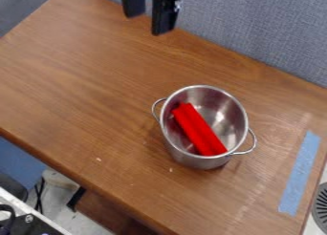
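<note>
A steel pot point(225, 114) with two side handles stands on the wooden table point(90, 96), right of centre. A red, elongated object point(197, 129) lies inside it, tilted along the pot's length. My black gripper point(149, 14) hangs at the top edge of the view, up and to the left of the pot, partly cropped by the frame. It is open, with nothing seen between its fingers.
A strip of blue tape point(299, 172) is on the table's right side. A grey padded wall point(262, 38) runs along the back. The left half of the table is clear. Cables lie beyond the lower left edge.
</note>
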